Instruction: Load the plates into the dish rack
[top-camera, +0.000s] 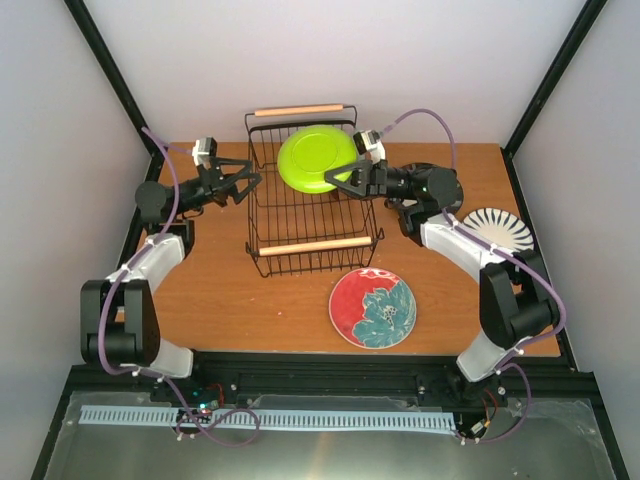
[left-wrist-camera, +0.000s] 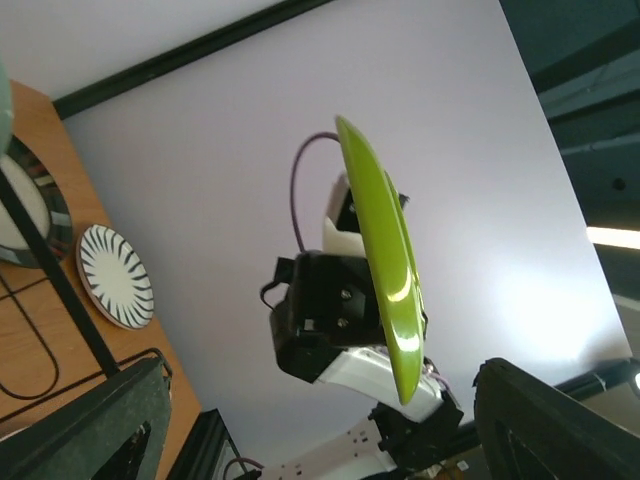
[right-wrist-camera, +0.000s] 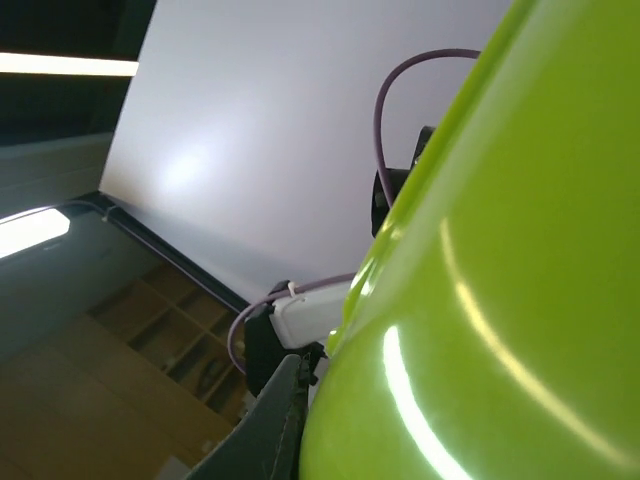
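A lime-green plate (top-camera: 316, 158) hangs over the back half of the black wire dish rack (top-camera: 300, 220). My right gripper (top-camera: 338, 181) is shut on its right-hand rim; the plate (right-wrist-camera: 500, 320) fills much of the right wrist view, and in the left wrist view the plate (left-wrist-camera: 382, 250) appears nearly edge-on. Left of the rack, my left gripper (top-camera: 250, 178) is part open and empty. A red plate with a teal flower (top-camera: 372, 308) lies on the table before the rack. To the right is a white plate with dark stripes (top-camera: 497, 230).
Under my right arm, a dark-rimmed plate (left-wrist-camera: 50, 215) is partly hidden. Wooden handles (top-camera: 315, 246) cross the rack's front and back. Bare table (top-camera: 230, 310) lies at the front left; walls enclose the sides and back.
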